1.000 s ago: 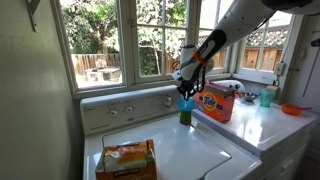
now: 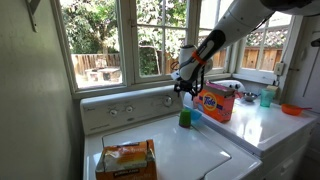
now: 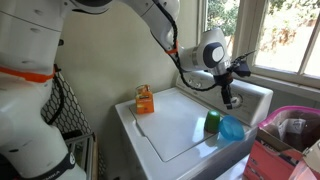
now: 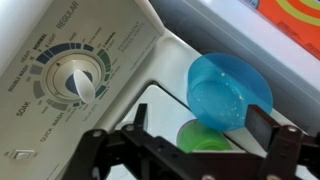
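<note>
A translucent blue cup [image 4: 228,85] and a green container [image 4: 200,137] stand side by side on the white washer top. From above, the blue cup's edge overlaps the green one; whether they touch, I cannot tell. In the first exterior view the blue cup [image 2: 194,116] is just right of the green container [image 2: 185,118], by the washer's right edge. Above them hangs my gripper [image 2: 187,90], its fingers apart and empty. In the wrist view the gripper's fingers [image 4: 262,126] are spread wide, over the cup's near side and the green container.
An orange Tide box [image 2: 213,102] stands close to the right of the cups. The washer's control panel with its dial [image 4: 84,85] rises behind. An orange package [image 2: 127,160] sits front left, and the middle of the washer top [image 2: 170,140] is bare.
The blue cup was up at my gripper, above the green container. Now it is lower, beside the green container and apart from the gripper, whose fingers have opened.
</note>
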